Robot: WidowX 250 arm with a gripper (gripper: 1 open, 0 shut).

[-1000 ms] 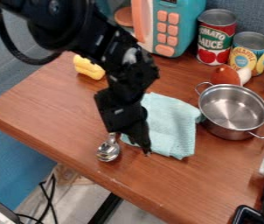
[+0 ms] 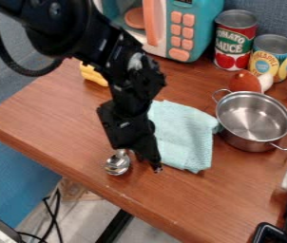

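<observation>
My black gripper [image 2: 143,159] hangs low over the table, its fingertips at the left edge of a pale teal cloth [image 2: 181,133]. Just left of the fingertips lies a shiny metal ladle or spoon [image 2: 118,164], its handle partly hidden behind the gripper. Whether anything is between the fingers is too dark and small to tell.
A steel pot [image 2: 254,123] stands right of the cloth, with a tomato sauce can [image 2: 234,40], a second can [image 2: 271,59] and a red tomato [image 2: 245,83] behind. A toy microwave [image 2: 172,24] is at the back. The left of the wooden table [image 2: 51,119] is mostly clear.
The gripper has shifted slightly left and its fingertips sit a little differently beside the cloth; the ladle and cloth look much the same.
</observation>
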